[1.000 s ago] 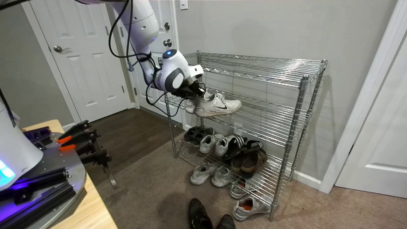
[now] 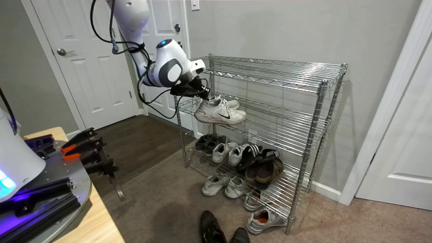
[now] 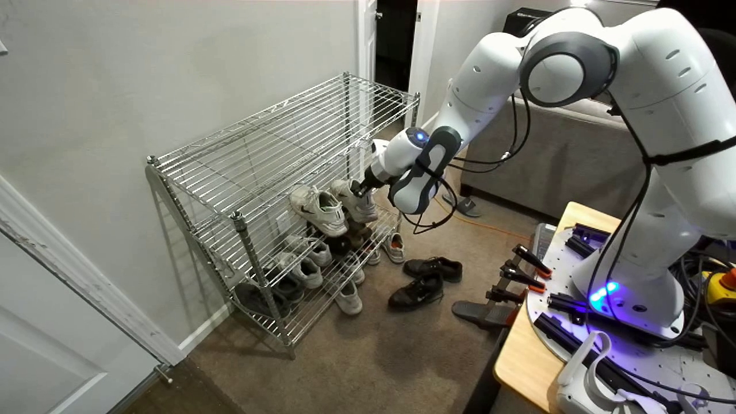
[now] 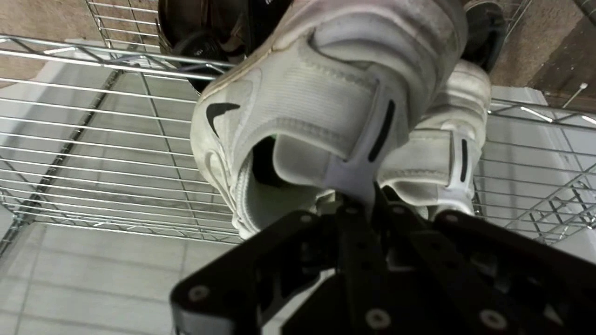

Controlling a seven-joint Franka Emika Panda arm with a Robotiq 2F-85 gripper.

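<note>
My gripper (image 2: 207,98) is shut on the heel of a white shoe with a black swoosh (image 2: 222,112). In the wrist view, its fingers pinch the heel tab of this white shoe (image 4: 329,111), and the toe points away. A matching white shoe (image 4: 433,156) is beside it, partly covered by the held one. Exterior view 2 shows the matching shoe (image 3: 319,209) on the middle shelf, and the held shoe (image 3: 356,201) at the shelf's front edge, below my gripper (image 3: 359,190). Whether the held shoe's sole touches the wires cannot be told.
The wire rack (image 2: 279,83) has a bare top shelf, and its middle shelf is clear to the right in exterior view 1. Several shoes crowd the lower shelf, including brown shoes (image 2: 265,170). Black shoes (image 3: 417,291) and a sandal (image 3: 480,314) lie on the carpet.
In exterior view 1, my gripper and the held shoe have shifted left and slightly upward. The matching shoe's toe now shows behind the held one.
</note>
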